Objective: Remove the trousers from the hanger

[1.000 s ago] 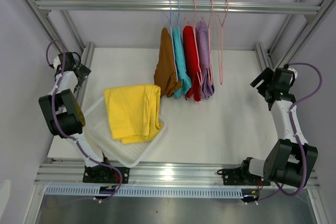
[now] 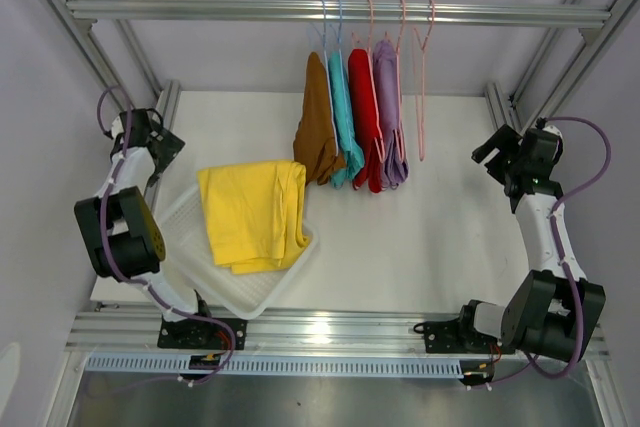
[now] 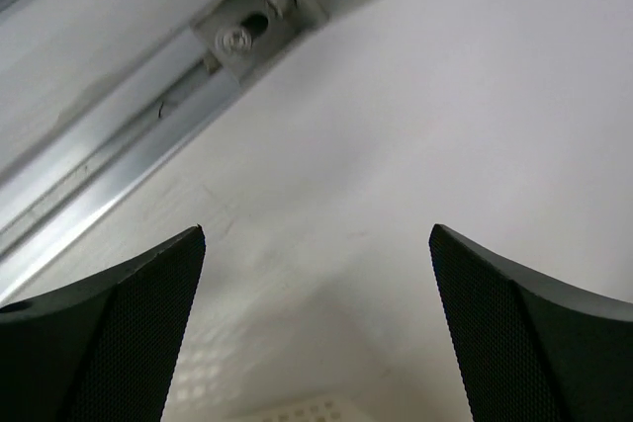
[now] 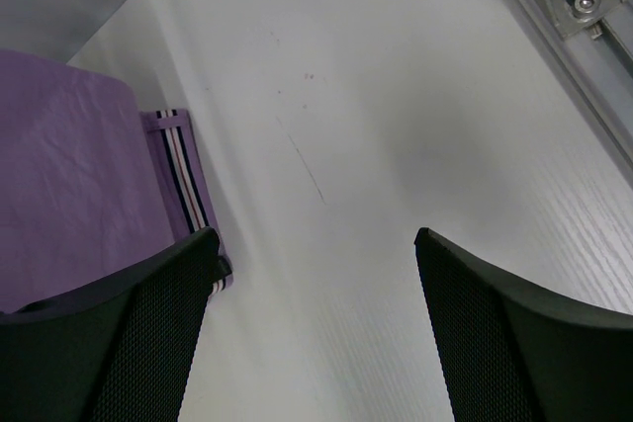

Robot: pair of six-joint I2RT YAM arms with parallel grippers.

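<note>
Folded trousers hang on hangers from the rail: brown (image 2: 315, 122), teal (image 2: 342, 122), red (image 2: 364, 117) and purple (image 2: 388, 112), the purple ones (image 4: 74, 175) also large at the left of the right wrist view. An empty pink hanger (image 2: 422, 107) hangs right of them. My left gripper (image 2: 165, 142) is open at the left edge, empty, over bare surface in its wrist view. My right gripper (image 2: 492, 150) stands open at the right, empty, apart from the trousers.
A white basket (image 2: 180, 237) at the front left holds yellow folded cloth (image 2: 248, 217). The rail (image 2: 230, 9) crosses the top. The board's right half is clear.
My left arm has shifted slightly to the right. The right arm and the hanging trousers look almost unchanged.
</note>
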